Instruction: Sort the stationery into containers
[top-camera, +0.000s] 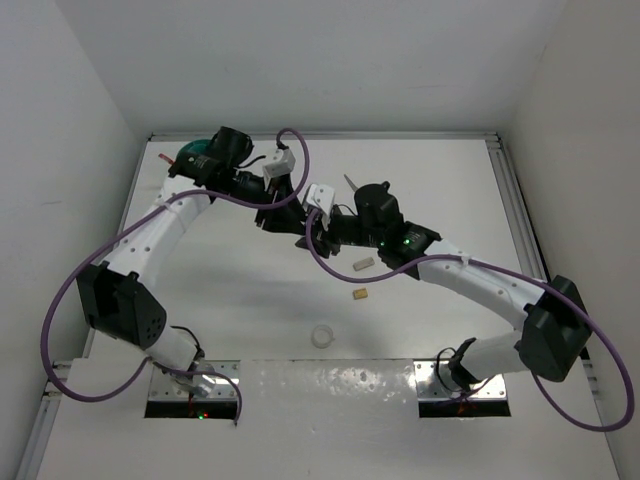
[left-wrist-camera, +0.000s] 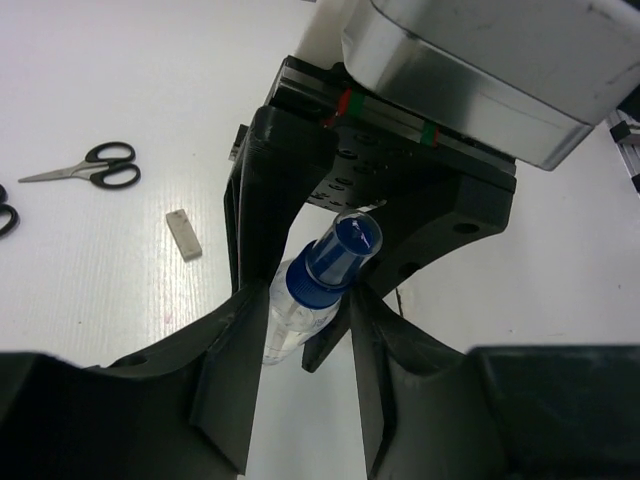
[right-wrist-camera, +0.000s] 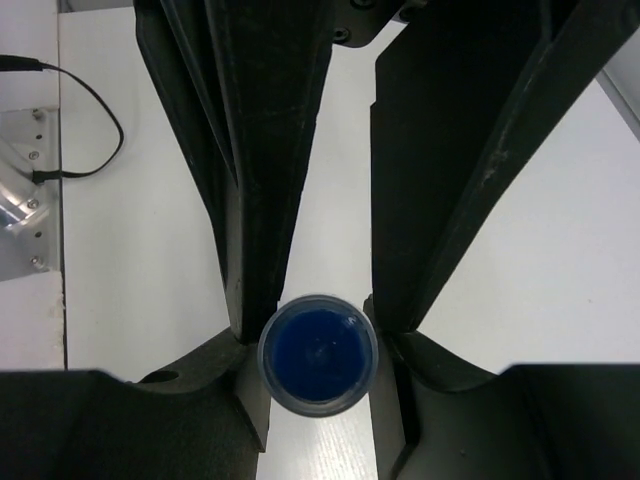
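A small clear bottle with a blue cap (left-wrist-camera: 340, 252) is gripped across its body by my right gripper, which is shut on it. My left gripper is open, its fingers (left-wrist-camera: 225, 375) apart on either side of the cap end. The right wrist view shows the blue cap (right-wrist-camera: 320, 356) end-on, with the left gripper's long dark fingers (right-wrist-camera: 270, 150) reaching down beside it. From above, both grippers meet near the middle of the table, left (top-camera: 283, 215) against right (top-camera: 318, 238), and the bottle is mostly hidden. Whether the left fingers touch the cap, I cannot tell.
Black-handled scissors (left-wrist-camera: 100, 165) and a pale eraser (left-wrist-camera: 183, 235) lie on the table. A small yellow block (top-camera: 360, 294) and a tape roll (top-camera: 322, 336) sit towards the front. Behind the left arm is a green container (top-camera: 195, 149). The table's right side is clear.
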